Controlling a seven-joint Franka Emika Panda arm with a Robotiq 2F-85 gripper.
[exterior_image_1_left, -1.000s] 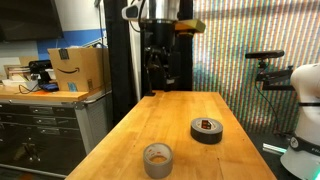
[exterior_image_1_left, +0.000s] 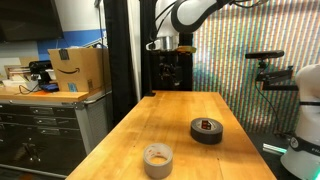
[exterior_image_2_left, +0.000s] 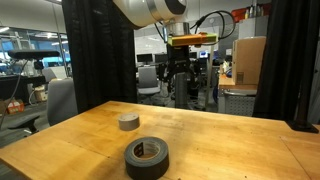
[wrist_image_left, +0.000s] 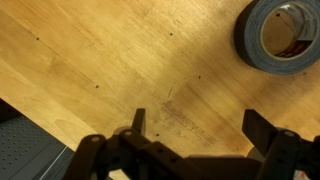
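My gripper is open above the wooden table, its two dark fingers wide apart in the wrist view and only bare wood between them. A dark grey roll of tape (wrist_image_left: 251, 50) lies flat beyond the right finger at the top right of that view. In exterior view 1 this dark roll (exterior_image_1_left: 206, 131) is on the right half of the table, and a lighter grey roll (exterior_image_1_left: 158, 161) lies at the near edge. Exterior view 2 has the dark roll (exterior_image_2_left: 146, 158) in front and the light roll (exterior_image_2_left: 129, 121) further back.
The wooden table (exterior_image_1_left: 150, 120) is otherwise mostly clear. Beside it stand a dark drawer cabinet (exterior_image_1_left: 45, 135) and a cardboard box (exterior_image_1_left: 80, 69). A black curtain (exterior_image_2_left: 88, 65) hangs behind the table in exterior view 2.
Compared with about a second ago, the arm is further back and further right in exterior view 1. Both rolls stay where they were.
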